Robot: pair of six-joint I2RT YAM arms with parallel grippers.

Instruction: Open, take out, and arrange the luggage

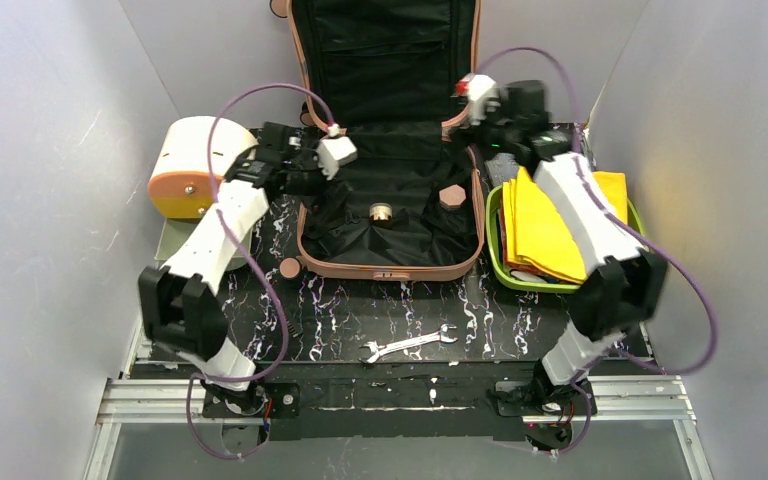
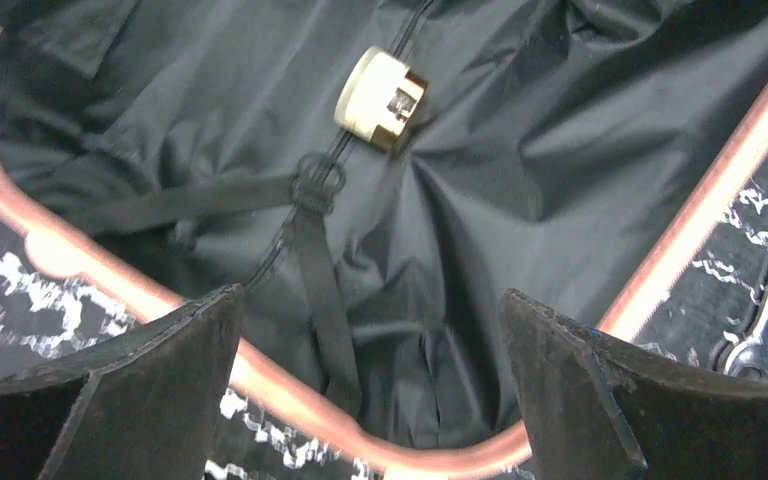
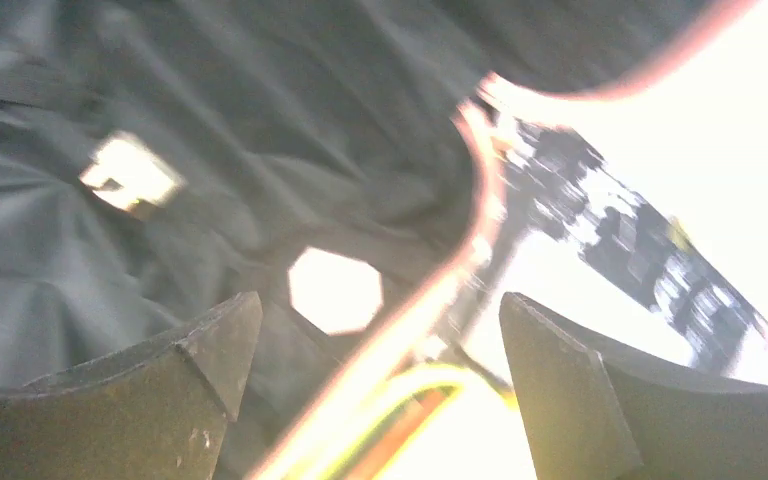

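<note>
The open suitcase [image 1: 390, 272] stands mid-table with its lid raised. Inside, a small round tin [image 1: 380, 212] [image 2: 380, 98] and a pink block [image 1: 451, 196] [image 3: 335, 290] lie on the black lining. My left gripper [image 1: 322, 190] hangs over the left of the case, open and empty in the left wrist view, with straps below. My right gripper [image 1: 468, 140] is over the case's upper right edge, open with nothing between its fingers; both top and right wrist views of it are blurred.
A cream bread box [image 1: 200, 150] stands left. A green basket [image 1: 535, 283] of yellow cloths [image 1: 550, 230] is right. A wrench lies on the front table, and a pink round piece [image 1: 290, 268] sits beside the case.
</note>
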